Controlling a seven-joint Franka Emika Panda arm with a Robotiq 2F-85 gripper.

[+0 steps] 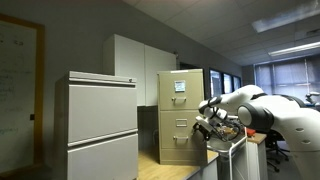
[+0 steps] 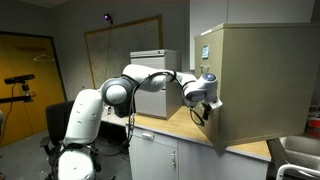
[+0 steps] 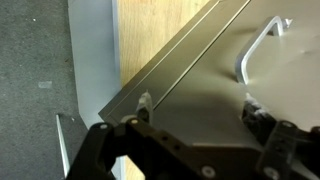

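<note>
A tan filing cabinet [image 1: 181, 148] stands on the wooden counter, with its drawer handles facing the arm. Close in front of its drawer fronts is my gripper [image 1: 204, 130], and in exterior view 2 the arm reaches across to the near cabinet [image 2: 260, 85]. Spread fingertips flank a bare stretch of drawer front in the wrist view, so my gripper is open with nothing held. One metal drawer handle [image 3: 257, 47] shows at the upper right there, beyond the right finger. Whether a fingertip touches the cabinet I cannot tell.
A light grey filing cabinet [image 1: 102, 128] shares the wooden counter [image 2: 183, 123], apart from the tan one. The counter's edge and the floor [image 3: 35, 110] lie to the left in the wrist view. A sink [image 2: 300, 155] sits at the right.
</note>
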